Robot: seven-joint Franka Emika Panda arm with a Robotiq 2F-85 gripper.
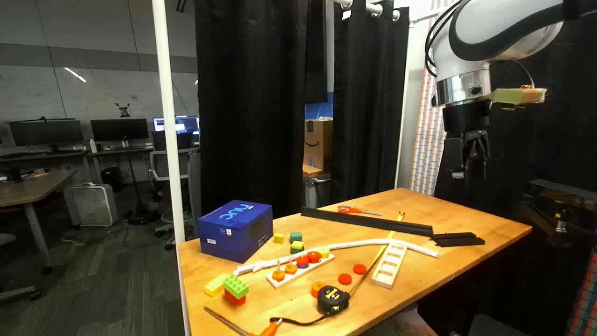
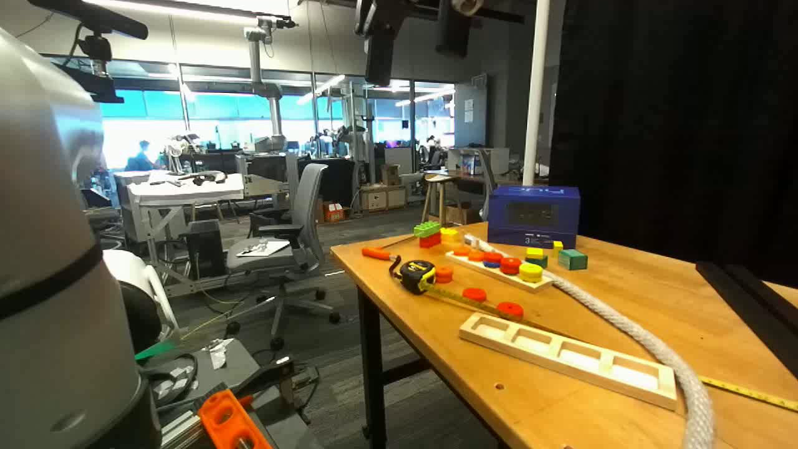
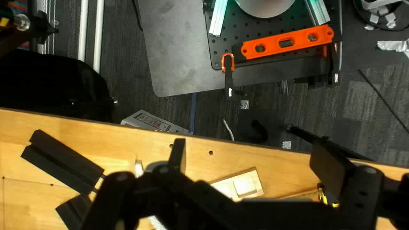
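Observation:
High above the right part of the wooden table, my gripper (image 1: 468, 168) hangs clear of everything. In the wrist view its two black fingers stand wide apart with nothing between them, so it is open. Below, on the table, lie a wooden tray with square compartments (image 2: 565, 355), a white rope (image 2: 628, 327), and a wooden peg board (image 1: 299, 270) carrying coloured rings. A black and yellow tape measure (image 1: 332, 299) has its yellow blade (image 1: 376, 257) drawn out. Several loose red discs (image 2: 510, 309) lie beside the blade.
A blue box (image 1: 235, 229) stands at the far left corner, near green and yellow blocks (image 1: 296, 237). Toy bricks (image 1: 235, 286) and an orange-handled screwdriver (image 1: 269, 328) lie near the left edge. Black strips (image 1: 366, 221) and orange scissors (image 1: 350, 209) occupy the back. The right end is mostly bare.

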